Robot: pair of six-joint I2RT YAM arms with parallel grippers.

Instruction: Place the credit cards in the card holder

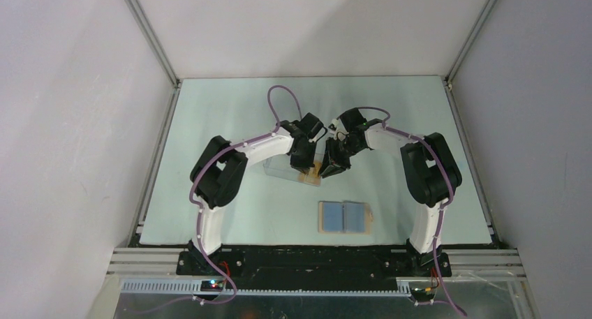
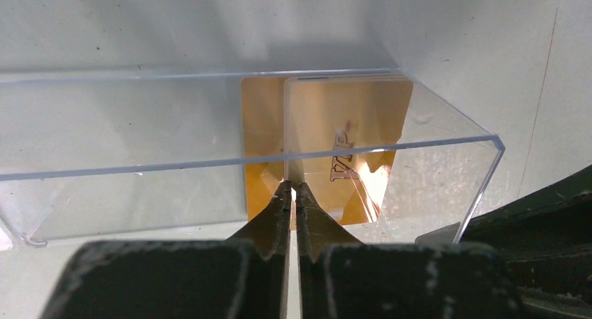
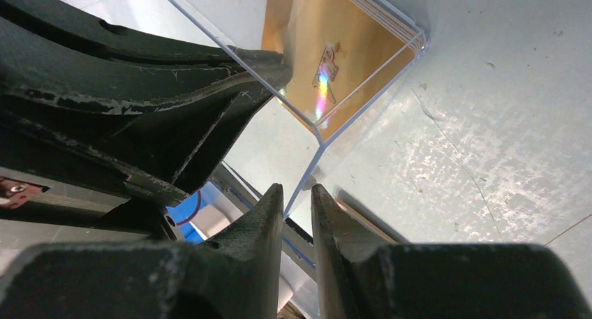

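Observation:
A clear acrylic card holder (image 2: 139, 167) lies at the table's middle with gold cards (image 2: 342, 116) in its end nearest my right arm. In the left wrist view my left gripper is shut, its fingertips against the near edge of the cards at the holder's wall. My right gripper is at that same end, fingertips slightly apart on either side of a clear edge of the holder. In the right wrist view the dark left gripper reaches in from the left. The top view mostly hides the cards under both grippers.
Two blue card stacks (image 1: 333, 216) on a tan backing lie at the front, right of centre. The table is otherwise clear at the sides and back. Both arms crowd the centre over the holder.

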